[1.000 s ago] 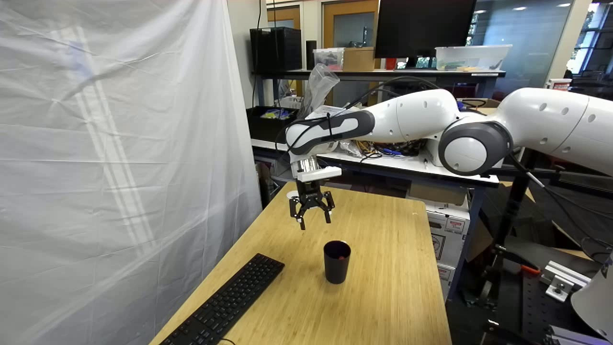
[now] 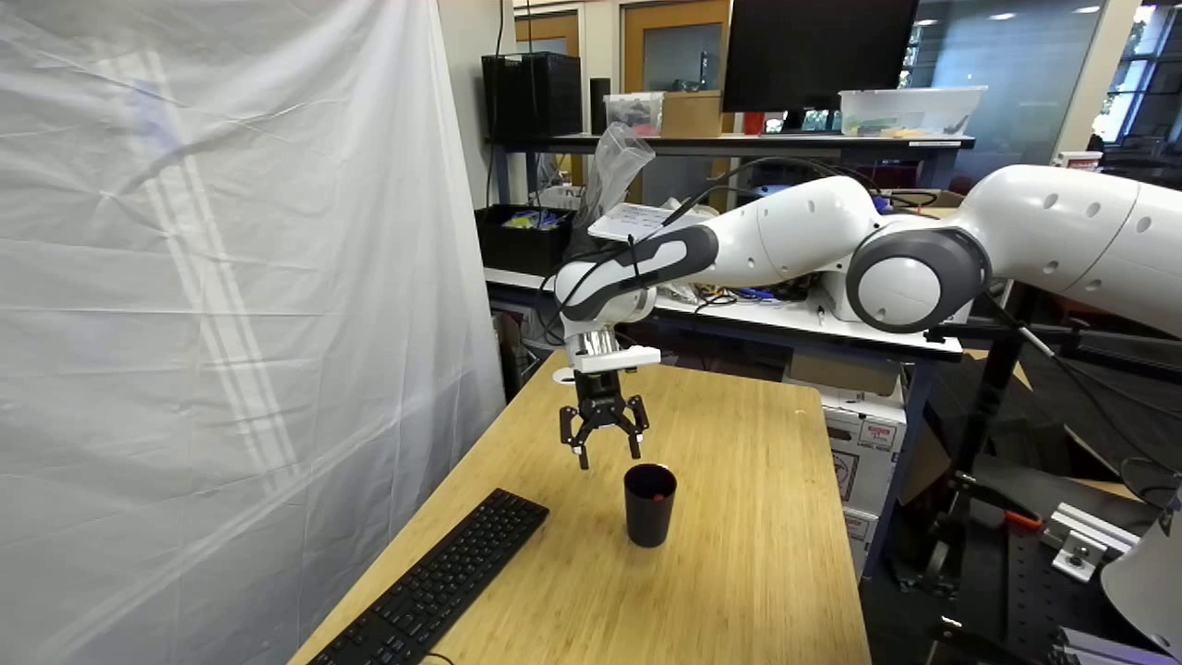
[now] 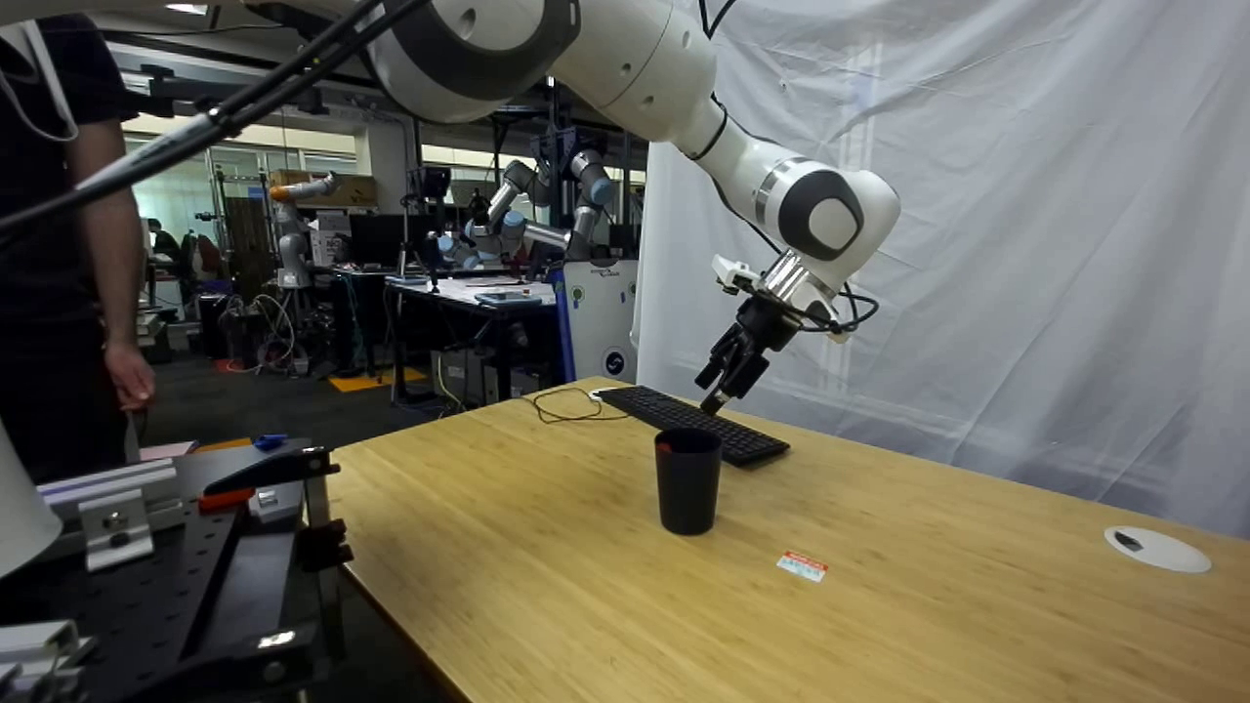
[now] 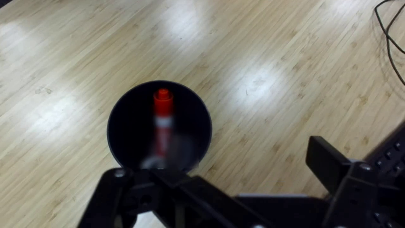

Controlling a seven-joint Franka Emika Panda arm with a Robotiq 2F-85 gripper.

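Note:
A black cup stands upright on the wooden table. Inside it, the wrist view shows a red marker with a white band, leaning against the cup's wall; its lower part is blurred. My gripper is open above the table, its fingers spread apart with nothing between them. In the second exterior view the gripper hangs higher than the cup and toward the keyboard side. One finger covers the cup's near rim in the wrist view.
A black keyboard lies along the table's curtain side, its cable trailing near one end. A small red-and-white label and a white disc lie flat on the table. Much of the wooden surface is clear.
My gripper has come down somewhat and sits closer to the cup, with its fingers still spread. The cup and keyboard have not moved.

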